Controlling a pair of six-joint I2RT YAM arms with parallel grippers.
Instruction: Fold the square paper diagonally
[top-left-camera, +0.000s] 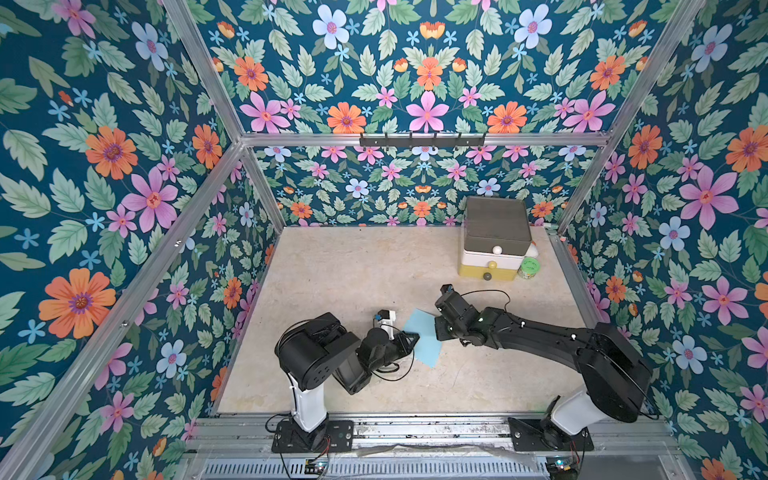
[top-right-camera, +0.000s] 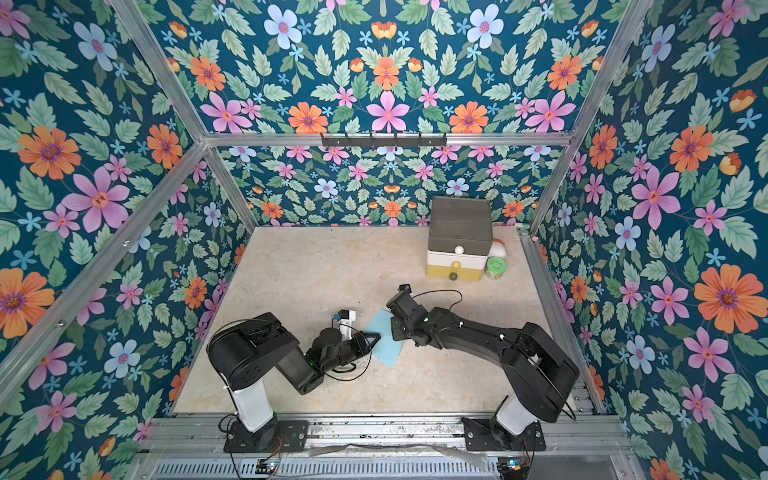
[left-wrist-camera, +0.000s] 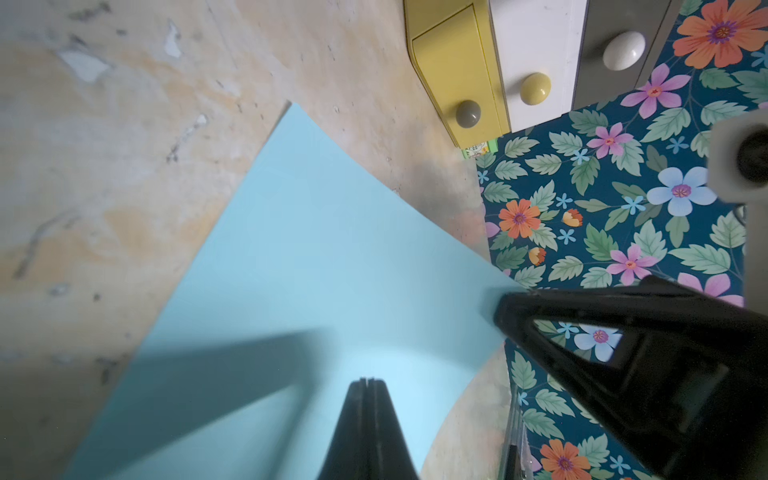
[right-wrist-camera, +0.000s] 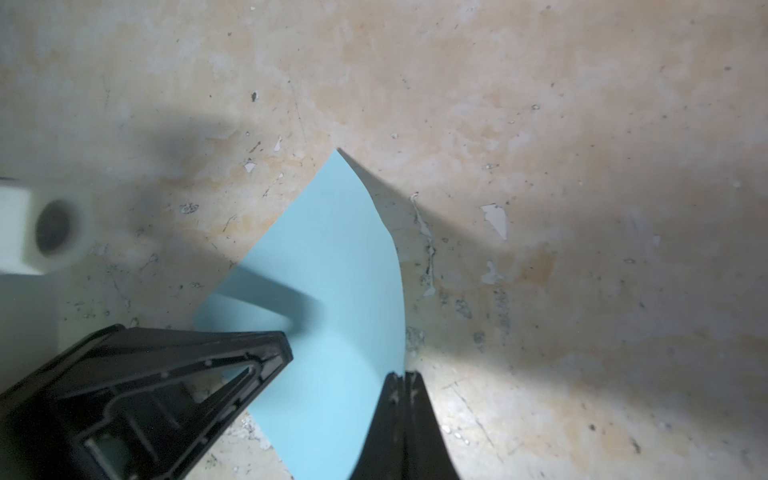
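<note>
The light blue paper (top-left-camera: 424, 348) lies mid-table between my grippers, one side curving up toward my right gripper. In the right wrist view that gripper is shut on the paper's curved edge (right-wrist-camera: 390, 264), which runs to its fingertips. My left gripper is shut, its tips over the paper's surface, with nothing seen between them; whether they touch it is unclear. The top views partly hide the paper behind both grippers.
A stacked drawer box (top-left-camera: 494, 224) in grey, white and yellow stands at the back right, with a green round container (top-left-camera: 529, 267) beside it. The back left of the table (top-left-camera: 336, 256) is clear.
</note>
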